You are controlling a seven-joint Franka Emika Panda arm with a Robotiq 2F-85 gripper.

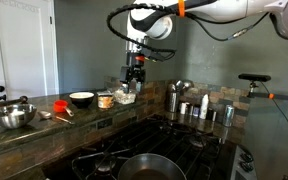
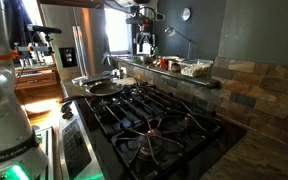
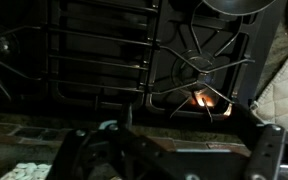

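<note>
In exterior view 1 my gripper [image 1: 133, 83] hangs pointing down, high over the area between the stove and the left counter. Its fingers stand open with nothing between them. The wrist view looks down on black stove grates [image 3: 99, 62], with the dark fingers at the bottom edge. A dark frying pan [image 1: 151, 168] rests on the front of the stove, and part of a pan [image 3: 236, 5] shows at the wrist view's top edge.
Along the left counter stand a metal bowl [image 1: 14, 116], a black bowl [image 1: 81, 99], an orange-and-white tub [image 1: 105, 100] and a clear tub of white pieces. Bottles [image 1: 204, 108] and canisters line the back. A quilted pad [image 3: 284, 95] lies beside the stove's near end.
</note>
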